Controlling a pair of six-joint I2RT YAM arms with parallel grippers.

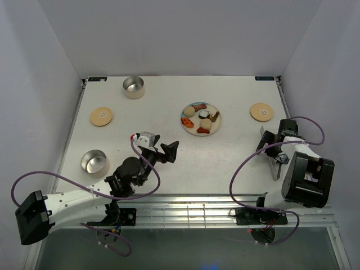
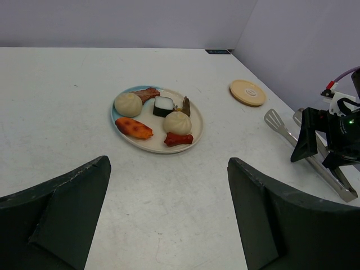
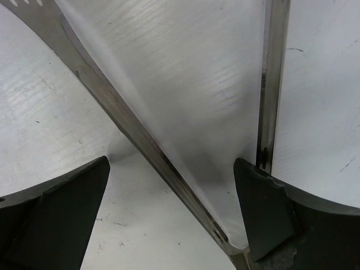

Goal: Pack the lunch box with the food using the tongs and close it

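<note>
My right gripper is open, low over the right side of the table. Between its fingers one long arm of a pair of metal tongs runs diagonally, its slotted head (image 2: pixel 274 120) pointing toward the back. The other arm of the same metal tongs (image 3: pixel 273 73) lies beside it, its lower part hidden behind the right-hand finger (image 3: pixel 264 208). Near the centre-left, my left gripper stands open and empty above bare table. Behind it sits a round plate (image 1: pixel 197 129) of food: pale buns (image 2: pixel 178 122), an orange piece (image 2: pixel 134 128), a sushi piece (image 2: pixel 163 106) and others.
Two metal pots (image 1: pixel 134 87) stand on the left side, front and back. Round wooden discs lie at left (image 1: pixel 101 116) and right (image 1: pixel 261 112). Between the plate and the front edge the table is clear. A wall rises close beside the right arm.
</note>
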